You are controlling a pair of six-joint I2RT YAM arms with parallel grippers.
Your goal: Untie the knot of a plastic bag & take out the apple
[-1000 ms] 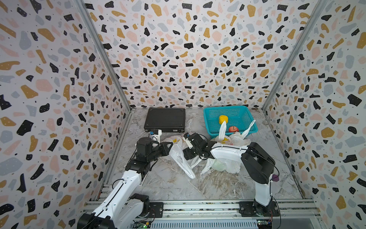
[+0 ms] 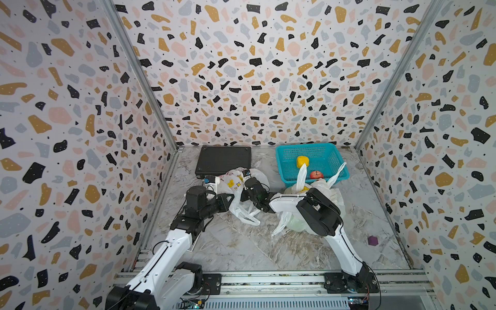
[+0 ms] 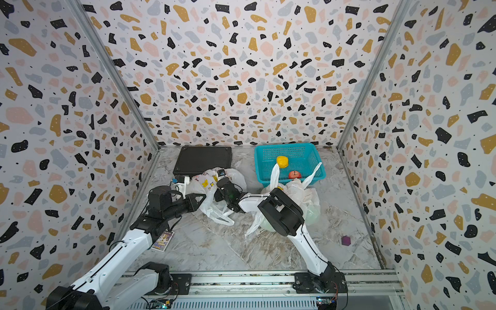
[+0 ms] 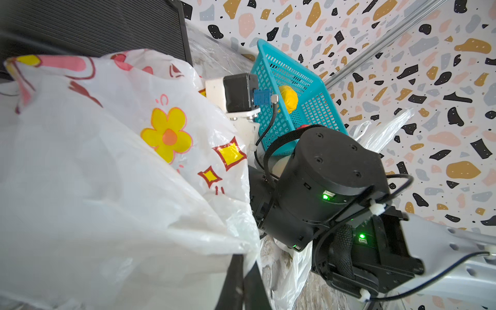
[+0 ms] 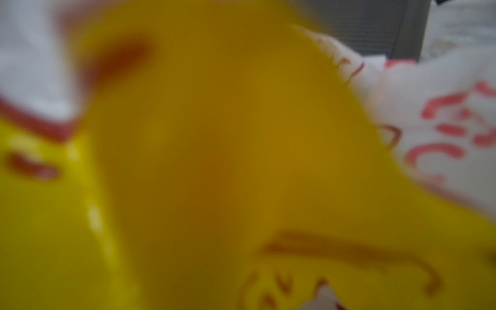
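Observation:
A white plastic bag (image 2: 241,210) with printed flowers hangs between the two arms. In the left wrist view my left gripper is shut on the edge of this bag (image 4: 118,170), which fans out widely to the left. My right gripper has reached inside or against the bag from the right; its fingers are hidden by plastic. The right wrist view is filled by blurred yellow and white printed film, so its fingers cannot be judged. A red apple (image 2: 316,175) lies in the teal basket (image 2: 281,160). No apple shows in the held bag.
Beside a yellow fruit (image 2: 302,161), the basket has free floor. Another white bag (image 2: 333,199) stands in front of it, partly behind the right forearm. A black case (image 2: 223,160) lies at the back left, a purple block (image 2: 373,240) at the right.
My right arm has moved left and farther back, into the bag. The film has spread upward and back, and its hanging strip has drawn up. The left arm has stayed still.

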